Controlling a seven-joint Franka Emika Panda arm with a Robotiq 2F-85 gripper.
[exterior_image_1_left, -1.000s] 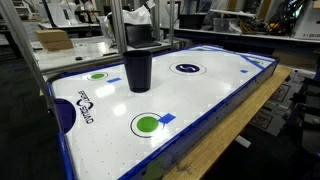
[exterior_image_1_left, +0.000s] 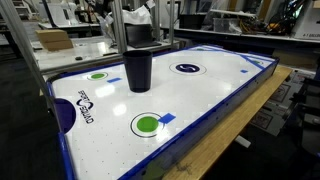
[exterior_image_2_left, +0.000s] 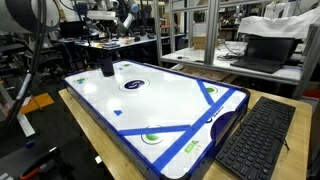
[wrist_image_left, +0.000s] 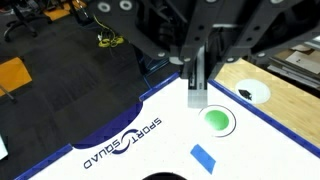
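In the wrist view my gripper is shut on a slim pale-grey object (wrist_image_left: 197, 94) that points down over the board. Its upper part is hidden by the dark fingers, and I cannot tell what it is. Below it, near the board's edge, lies a green spot (wrist_image_left: 216, 120) inside a ring. A black cup (exterior_image_1_left: 138, 72) stands upright on the white game board (exterior_image_1_left: 200, 105); it also shows at the far end in exterior view 2 (exterior_image_2_left: 107, 66). At the bottom of the wrist view, its dark round rim (wrist_image_left: 164, 177) is cut off, apart from the gripper.
Beside the board's near end in exterior view 2 lies a black keyboard (exterior_image_2_left: 258, 137). A laptop (exterior_image_2_left: 264, 53) stands behind the board. A wooden table edge (exterior_image_1_left: 215, 145) borders it, and most of the board's surface is clear.
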